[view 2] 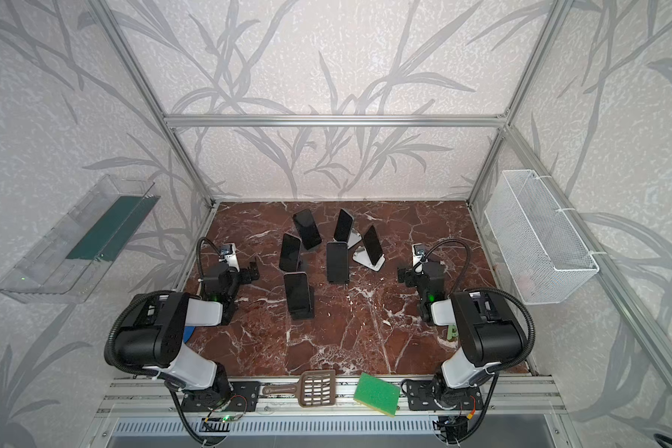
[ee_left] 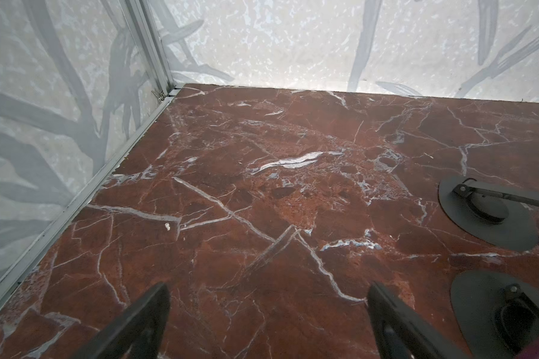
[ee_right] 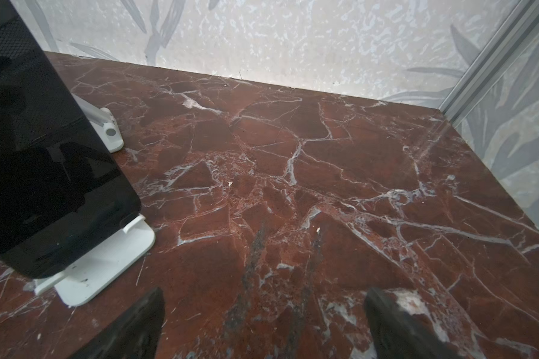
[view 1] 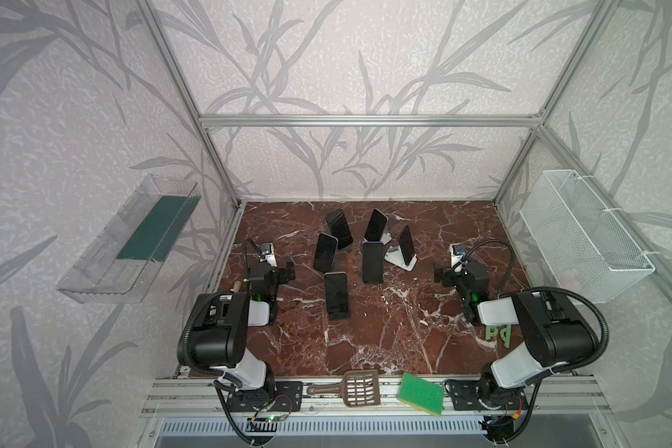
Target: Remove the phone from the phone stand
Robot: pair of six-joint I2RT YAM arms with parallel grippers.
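Several dark phones lean on stands in the middle of the table. The nearest phone (view 1: 336,293) stands front left of the group, and a central phone (view 1: 372,261) is behind it to the right. At the group's right edge, a phone (ee_right: 60,161) rests on a white stand (ee_right: 110,260), left in the right wrist view. Dark round stand bases (ee_left: 491,212) show in the left wrist view. My left gripper (view 1: 287,272) is open and empty, left of the phones. Over bare table to their right, my right gripper (view 1: 439,274) stands open, also empty.
A clear bin (view 1: 127,254) hangs on the left wall, a white mesh basket (view 1: 582,231) on the right. A brown slotted scoop (view 1: 361,388) and green sponge (view 1: 421,393) lie along the front edge. Green letter shapes (view 1: 498,333) lie beside the right arm.
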